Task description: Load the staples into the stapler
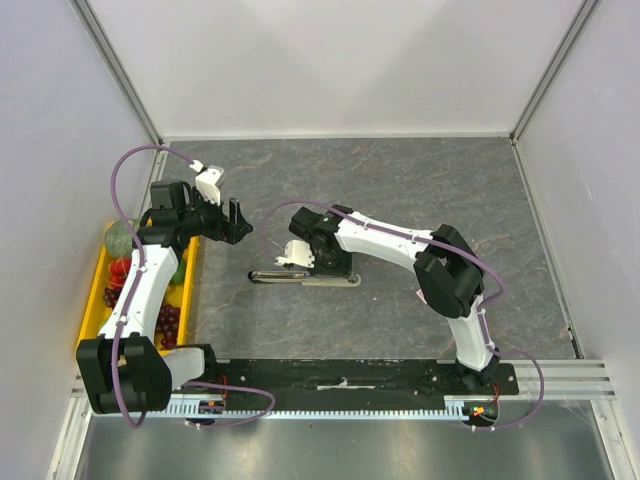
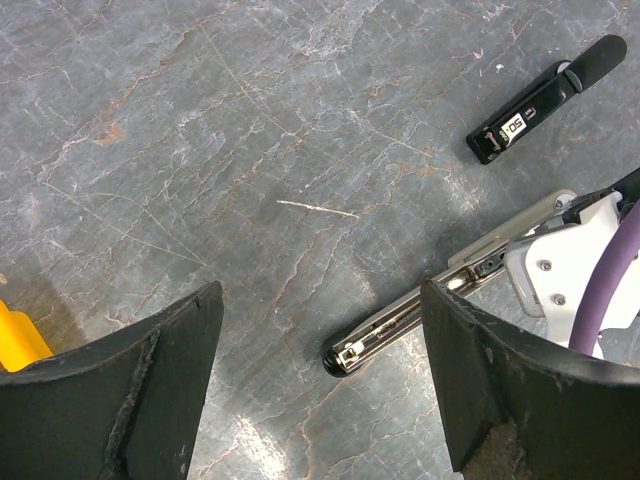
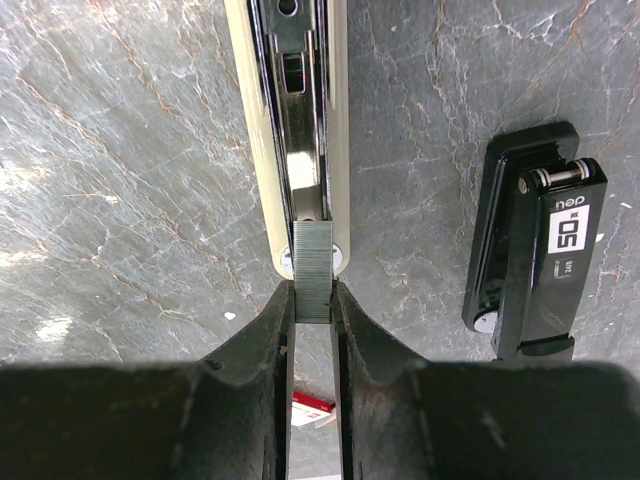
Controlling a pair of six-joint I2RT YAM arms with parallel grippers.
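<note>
My right gripper is shut on a grey staple strip. The strip lines up lengthwise with the opened stapler, over the end of its light base. Its front edge meets or overlaps the metal piece in the channel; whether it sits down inside cannot be told. Seen from above, the stapler lies flat, its right part mostly under the right arm. My left gripper stands open and empty, up and left of the stapler.
A small black stapler sits beside the long one. Partly hidden behind my right fingers is a red and white box. A yellow bin of toy produce stands at the left. The back of the table is clear.
</note>
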